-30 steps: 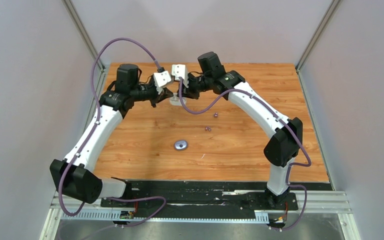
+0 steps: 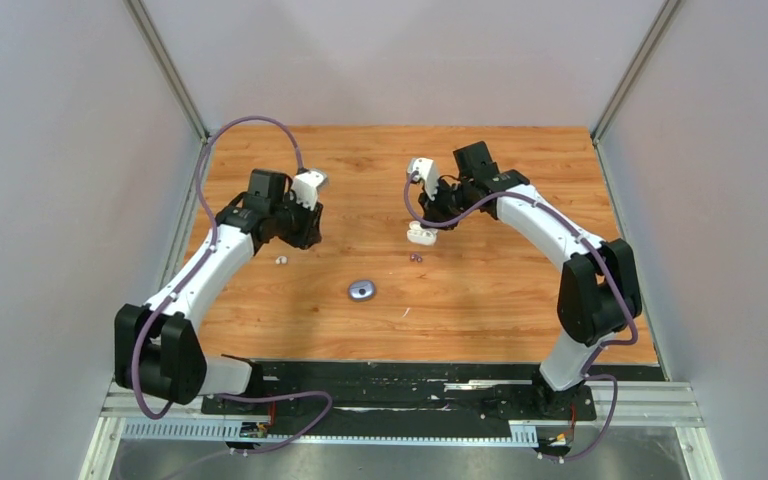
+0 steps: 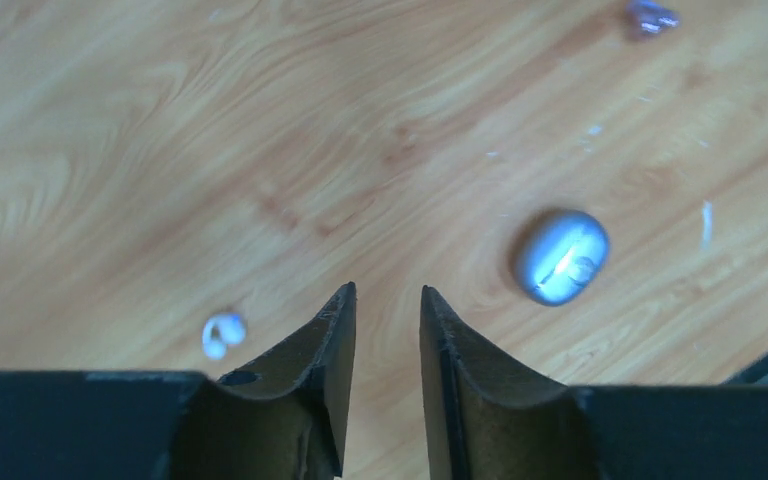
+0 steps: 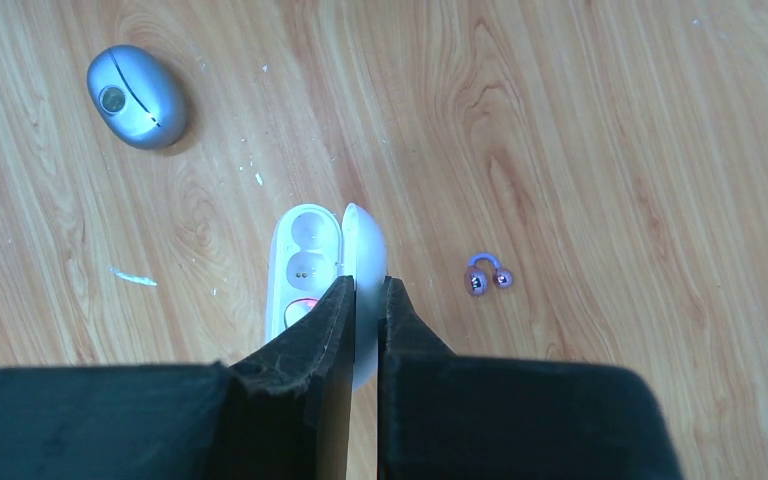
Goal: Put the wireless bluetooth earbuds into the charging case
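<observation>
A white charging case (image 4: 300, 250) with its lid up is held by my right gripper, shut on it; the lower part of its recesses is hidden behind the fingers. My left gripper hangs at the left of the table, part open, with nothing visible between its fingertips. A small pair of white earbuds (image 2: 281, 260) lies below it on the wood, blurred in the left wrist view (image 3: 223, 334). A purple joined pair of earbuds (image 4: 489, 275) lies near the case, below it on the table.
A silver-blue oval case (image 2: 361, 289) rests on the front middle of the wooden table (image 2: 490, 320). The back middle and front right of the table are clear. A dark edge (image 2: 410, 370) runs along the front.
Both arms have moved apart: the left gripper down and left, the right gripper rightward and down with the white case. White earbuds now show on the table under the left gripper.
</observation>
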